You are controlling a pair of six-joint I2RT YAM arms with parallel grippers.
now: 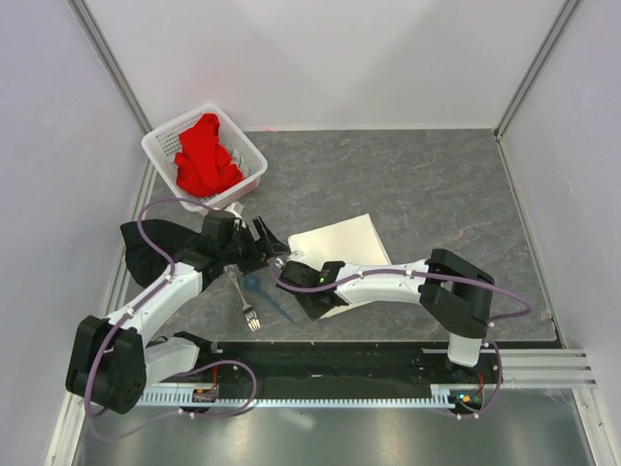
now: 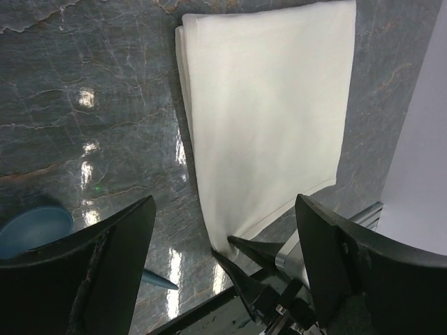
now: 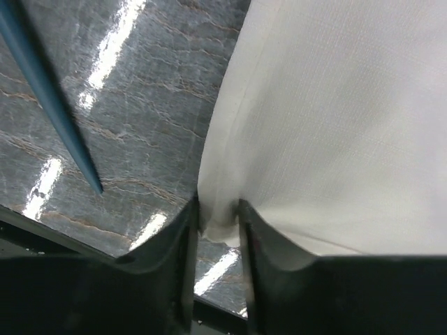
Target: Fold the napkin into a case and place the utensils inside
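Note:
The white napkin (image 1: 339, 238) (image 2: 269, 84) lies on the dark table, a folded edge along its left side. My right gripper (image 1: 315, 311) is at the napkin's near-left corner, its fingertips either side of the fabric; whether they grip is unclear. My left gripper (image 1: 272, 243) hangs above the napkin's far-left side, its fingers apart in its wrist view. A blue spoon (image 1: 254, 285) (image 2: 33, 230) and a fork (image 1: 250, 316) lie left of the napkin.
A white basket (image 1: 155, 148) with red cloth (image 1: 204, 155) stands at the back left. A black cloth (image 1: 146, 252) lies at left, partly under the left arm. The back and right of the table are otherwise clear.

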